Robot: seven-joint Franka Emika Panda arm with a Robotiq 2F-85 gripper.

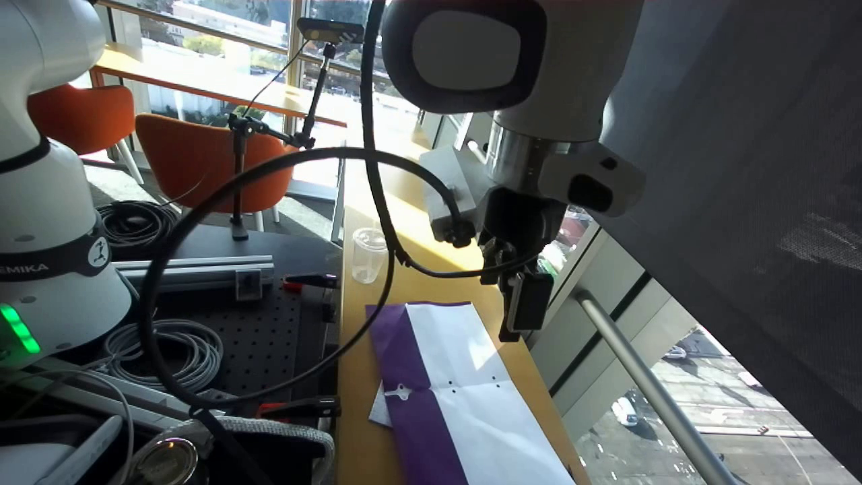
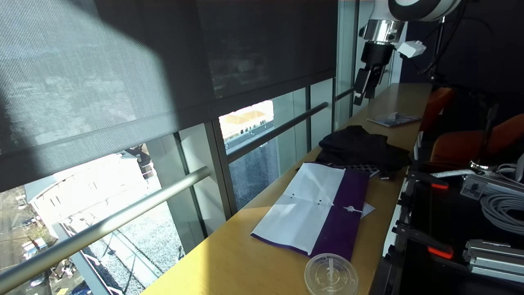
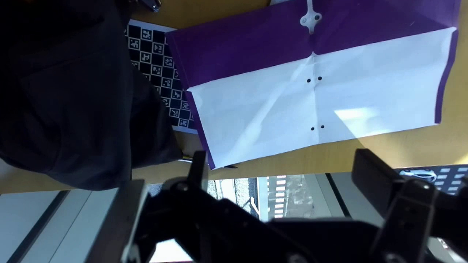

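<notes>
My gripper is open and empty, its two dark fingers well apart in the wrist view. It hangs high, on the window side of the wooden ledge. A purple and white folder or sheet lies flat on the ledge, creased across its middle, with several small holes in the white part. In the wrist view the sheet lies beyond the fingertips, untouched. A clear lidded cup stands on the ledge past the sheet's end; its lid shows in exterior view 2.
A black cloth is heaped beside the sheet, over part of a checkered board. A metal rail and window run along the ledge. Clamps grip the black workbench edge. Bare wood lies around the sheet.
</notes>
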